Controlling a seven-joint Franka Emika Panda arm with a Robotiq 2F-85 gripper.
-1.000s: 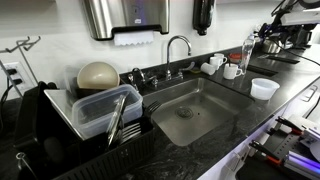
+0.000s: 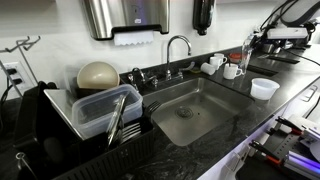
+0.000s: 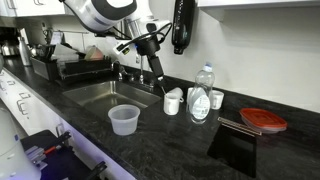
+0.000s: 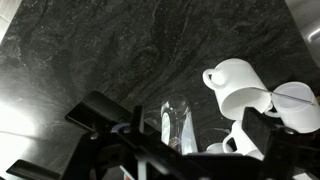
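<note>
My gripper is open above the dark counter, with no object held between its fingers. Below it in the wrist view lie a white mug and a clear bottle; more white cups are partly hidden by the gripper. From the second exterior view, the mug stands left of the clear bottle. A translucent white bowl sits nearer the counter's front edge, beside the sink. The bowl also shows at the right in the first exterior view.
The sink lies beside a black dish rack holding a clear plastic tub. A red bowl and a flat black item are right of the bottle. Bare counter surrounds the white bowl.
Over the last second the arm has come lower at the upper right of the first exterior view. The counter objects look unmoved.
</note>
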